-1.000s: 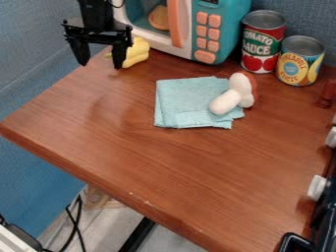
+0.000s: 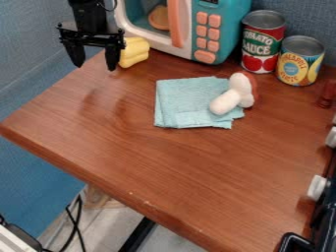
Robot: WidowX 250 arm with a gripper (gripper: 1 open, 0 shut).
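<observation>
My black gripper (image 2: 94, 54) hangs at the upper left over the table's back corner, its fingers pointing down. A yellow object (image 2: 134, 53) sits just right of the fingers, partly behind them; I cannot tell whether they touch it. A light blue folded cloth (image 2: 180, 102) lies mid-table, with a white toy (image 2: 231, 95) with a pinkish end resting on its right part.
A teal toy microwave (image 2: 210, 20) stands at the back, with a tomato sauce can (image 2: 261, 48) and a second can (image 2: 300, 63) right of it. A small red bottle (image 2: 328, 96) and a black appliance (image 2: 312, 221) line the right edge. The table's front left is clear.
The gripper has shifted slightly since about a second ago, showing a little more of the yellow object. The rest looks unchanged.
</observation>
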